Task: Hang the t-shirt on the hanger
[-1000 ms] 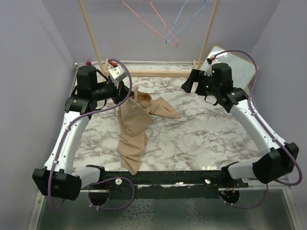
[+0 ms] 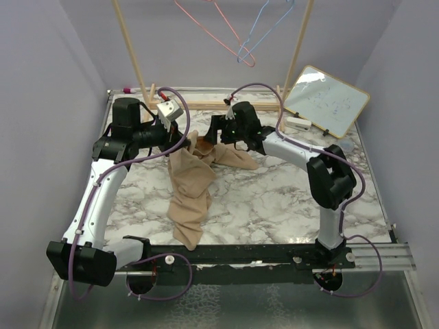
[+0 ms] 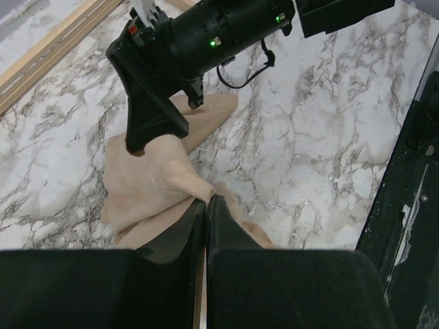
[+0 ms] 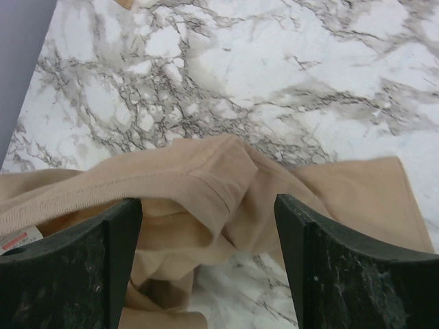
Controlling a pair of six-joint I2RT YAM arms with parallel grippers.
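The beige t shirt (image 2: pixel 192 192) lies crumpled on the marble table, one end raised by my left gripper (image 2: pixel 175 140), whose closed fingers pinch the cloth in the left wrist view (image 3: pixel 209 205). My right gripper (image 2: pixel 221 127) hangs open just above the shirt's upper folds; in the right wrist view a raised fold of cloth (image 4: pixel 212 178) lies between and beyond its fingertips. Pink (image 2: pixel 226 44) and blue (image 2: pixel 271 31) hangers hang high at the back, above both grippers.
Wooden poles (image 2: pixel 127 41) and a rail stand at the back. A whiteboard (image 2: pixel 326 99) leans at the back right, with small white items near it. The table's right and front-right areas are clear.
My right gripper has swung left from the back right to over the shirt beside the left gripper. The left arm and the cloth it holds are nearly unchanged.
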